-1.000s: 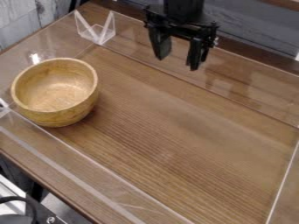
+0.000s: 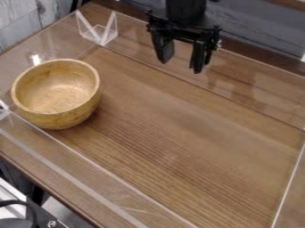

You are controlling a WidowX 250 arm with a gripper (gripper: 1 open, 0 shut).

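Observation:
The black gripper (image 2: 181,49) hangs over the back middle of the wooden table (image 2: 179,142), its two dark fingers spread apart to left and right, with nothing visible between them. A tan round bowl (image 2: 56,89) sits at the left of the table, well away from the gripper.
A small clear plastic V-shaped stand (image 2: 98,29) is at the back left. The middle and right of the table are bare, bordered by a raised edge at the back.
The gripper has shifted very slightly, staying over the back middle. Nothing else has visibly moved.

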